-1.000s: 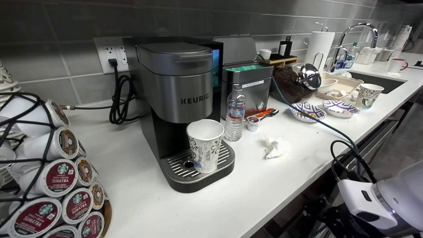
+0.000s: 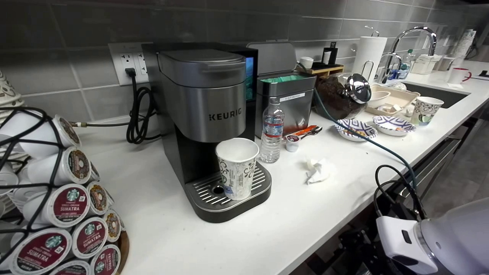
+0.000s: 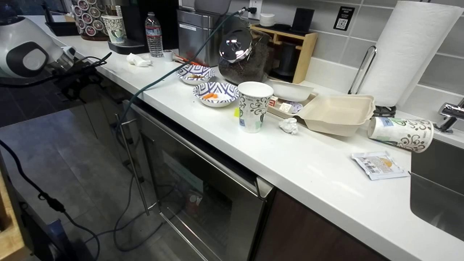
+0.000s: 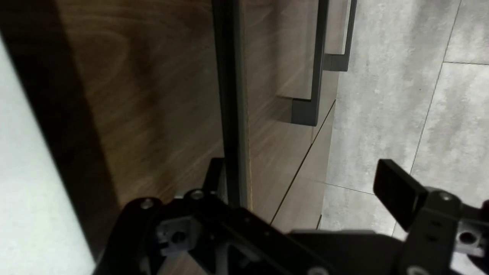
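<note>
My gripper is open, its two black fingers wide apart with nothing held between them. In the wrist view, one finger (image 4: pixel 214 176) is beside a dark vertical strip along the wooden cabinet front (image 4: pixel 279 151); whether it touches cannot be told. The other finger (image 4: pixel 396 190) appears over the grey floor. Dark handles (image 4: pixel 315 68) stand out from the cabinet, farther up the view. In exterior view 1, the white arm (image 2: pixel 451 233) hangs in front of the counter, its gripper low and dark beside the counter edge.
On the counter, a paper cup (image 2: pixel 238 176) stands on the drip tray of the Keurig machine (image 2: pixel 211 105). A water bottle (image 2: pixel 272 133), a crumpled napkin (image 2: pixel 318 172) and patterned bowls (image 3: pixel 216 93) lie farther along. A green cable (image 3: pixel 174 69) drapes over the counter edge.
In exterior view 1, the arm and gripper have shifted left along the counter front, toward the coffee machine side. Objects on the counter look unmoved.
</note>
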